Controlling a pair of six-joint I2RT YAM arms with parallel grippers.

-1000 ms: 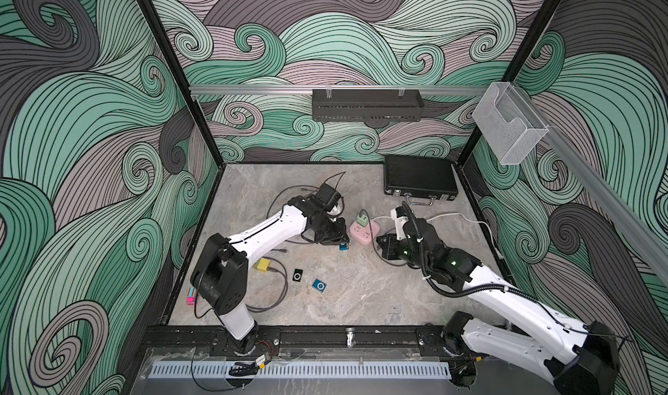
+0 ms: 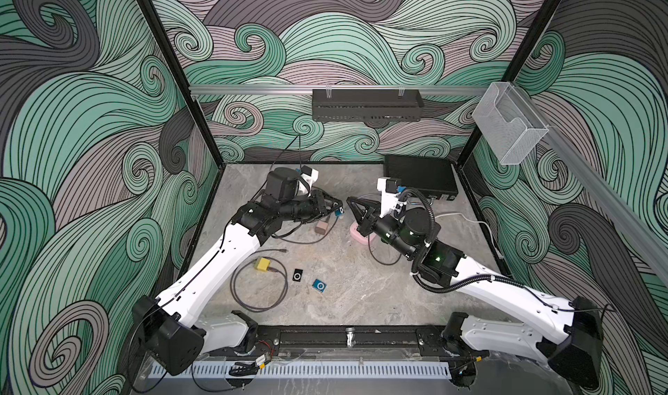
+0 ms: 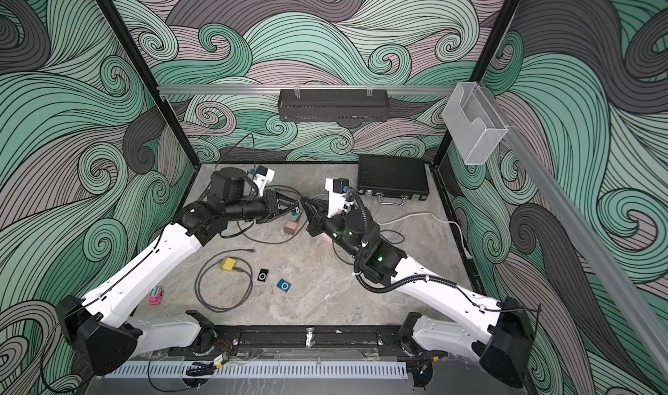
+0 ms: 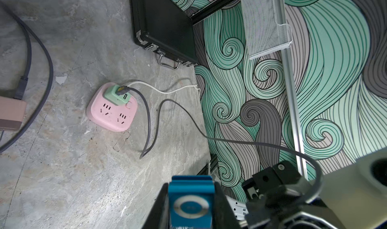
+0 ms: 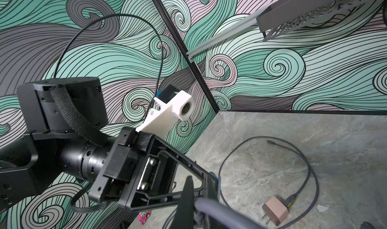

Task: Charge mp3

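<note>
My left gripper [image 2: 336, 206] is raised near the middle, shut on a blue mp3 player [image 4: 191, 206]. Facing it, my right gripper [image 2: 352, 201] is shut on a grey cable [image 5: 229, 214], which runs down to a green charger [image 4: 113, 94] on the pink power strip [image 4: 107, 113]. The two grippers are close together; whether the cable touches the player is unclear. A second blue player [image 2: 319, 285] and a black one [image 2: 297, 274] lie on the front table.
A black case [image 3: 392, 176] sits at back right. A pink charger [image 5: 275, 208] with a cable and a yellow charger [image 3: 228, 263] with a coiled cable lie on the table. The front middle right is mostly clear.
Both grippers have risen from low over the table, the left with the blue player, the right with the cable, and have drawn closer together.
</note>
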